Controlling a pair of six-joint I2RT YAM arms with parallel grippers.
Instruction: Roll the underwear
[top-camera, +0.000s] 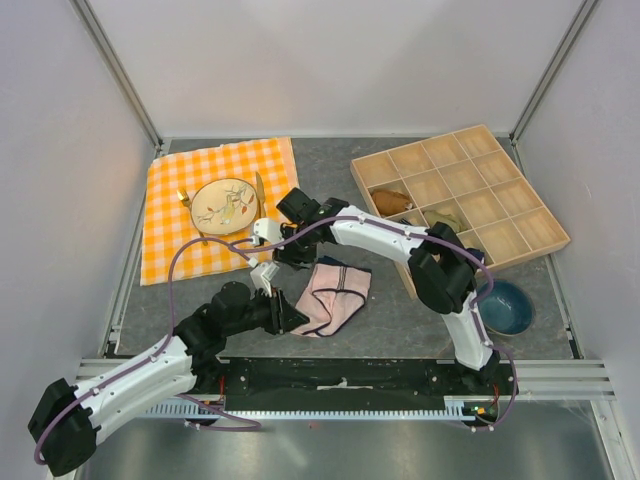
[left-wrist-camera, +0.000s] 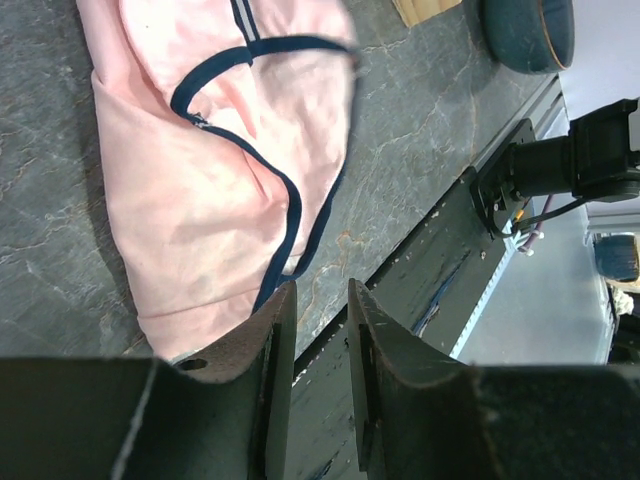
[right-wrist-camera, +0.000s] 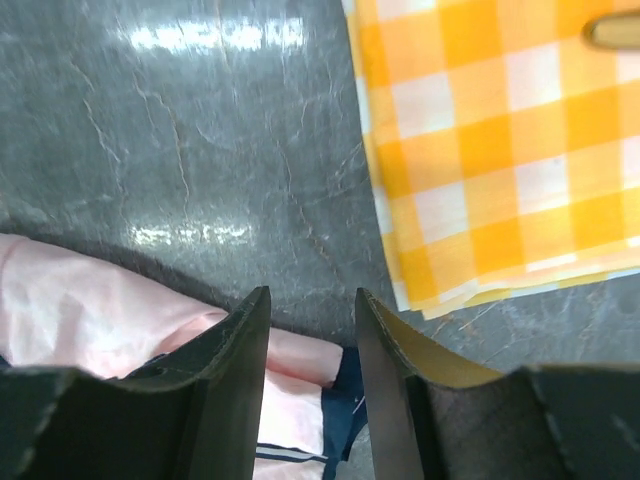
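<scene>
The pink underwear with navy trim (top-camera: 340, 295) lies loosely folded on the dark stone surface in the middle, its fabric (left-wrist-camera: 175, 215) filling much of the left wrist view. My left gripper is over its lower edge, part open, with nothing visible between the fingers. My right gripper is above the upper edge, where pink cloth and a navy band (right-wrist-camera: 342, 400) show, its fingers apart; nothing is seen held between them.
A yellow checked cloth (top-camera: 165, 250) with a plate (top-camera: 224, 207) and cutlery lies at the back left. A wooden compartment box (top-camera: 520, 200) and a blue bowl (top-camera: 505, 308) are on the right.
</scene>
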